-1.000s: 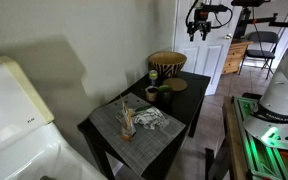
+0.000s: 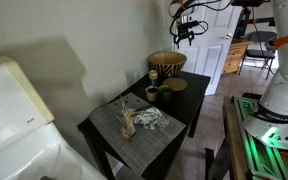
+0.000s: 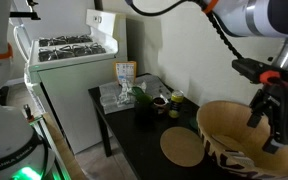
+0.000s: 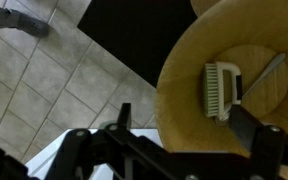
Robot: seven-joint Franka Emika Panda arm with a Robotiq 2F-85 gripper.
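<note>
In the wrist view a large round tan basket (image 4: 179, 85) lies beneath my gripper. Inside it rest a brush (image 4: 215, 90) with pale bristles and a white and dark handle, and a thin grey utensil (image 4: 265, 76). The fingers stand wide apart with nothing between them; the brush lies below, towards the right finger. From exterior view 1, my gripper (image 2: 183, 41) hangs above the basket (image 2: 168, 66), at the far end of the black table. Exterior view 2 shows the basket (image 3: 213, 128) at the right, partly covered by the arm.
A round tan mat (image 3: 182, 148) lies on the black table (image 3: 134, 146) beside the basket. Pots and a yellow-topped jar (image 3: 175, 104) stand nearby. A grey cloth (image 2: 134, 145) with a white tangled item (image 2: 156, 120) covers the table's near end. The stove (image 3: 74, 75) stands beyond.
In exterior view 1 my gripper has moved left, from beside the basket to above it. The gripper stays open, and the things on the table have not moved.
</note>
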